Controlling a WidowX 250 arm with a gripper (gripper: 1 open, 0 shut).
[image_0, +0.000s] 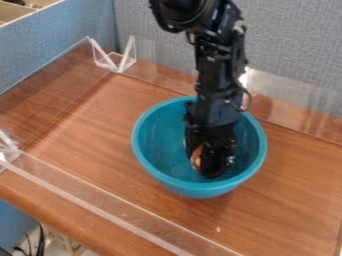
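A teal plastic bowl (162, 146) stands on the wooden table (94, 130). My black arm reaches down from the top into its right half, and my gripper (211, 158) is low inside the bowl, shut on an orange-brown round object (199, 156). The arm hides much of that object, so I cannot tell exactly what it is.
Clear plastic brackets (115, 60) stand at the back left and left edge. A padded grey wall (294, 50) runs behind, with clear strips along the table's back and front. The table left of the bowl is bare.
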